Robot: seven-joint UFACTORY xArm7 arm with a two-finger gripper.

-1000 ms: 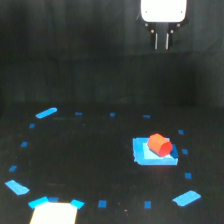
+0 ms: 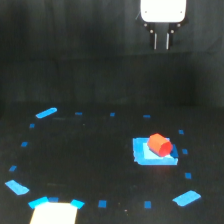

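Note:
A red-orange block (image 2: 159, 145) rests in or on a small blue-and-white tray (image 2: 139, 151), right of the middle of the dark surface. High above it, at the top of the camera view, hangs my gripper (image 2: 161, 41) with its white body cut off by the upper edge. Its two thin fingers point down and stand apart, so it is open, with nothing visible between them. The block and the gripper are well clear of each other.
Small blue squares mark the dark surface around the tray. Light-blue tape strips (image 2: 46, 113) lie toward the left, with another strip (image 2: 187, 198) at lower right. A pale object (image 2: 54, 213) sits at the bottom left edge. Much of the surface is bare.

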